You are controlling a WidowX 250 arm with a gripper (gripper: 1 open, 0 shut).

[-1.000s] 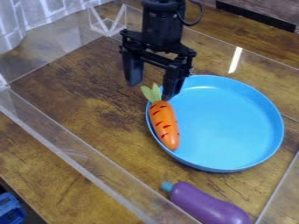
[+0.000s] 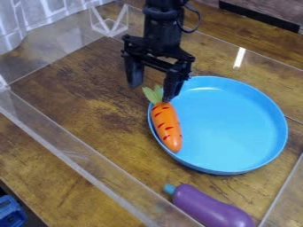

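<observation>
An orange toy carrot (image 2: 167, 126) with a pale green top lies on the left part of a blue round plate (image 2: 232, 124). My black gripper (image 2: 153, 82) is open just above and behind the carrot's top, at the plate's upper left, with nothing visible between its fingers.
A purple toy eggplant (image 2: 208, 204) lies on the wooden table below the plate. The wooden table (image 2: 83, 97) is bare to the left. Clear walls edge the area at left and right, and a blue object (image 2: 9, 215) shows at the lower left corner.
My gripper has shifted slightly, a little to the left compared with a second ago. The carrot, plate and eggplant stay where they were.
</observation>
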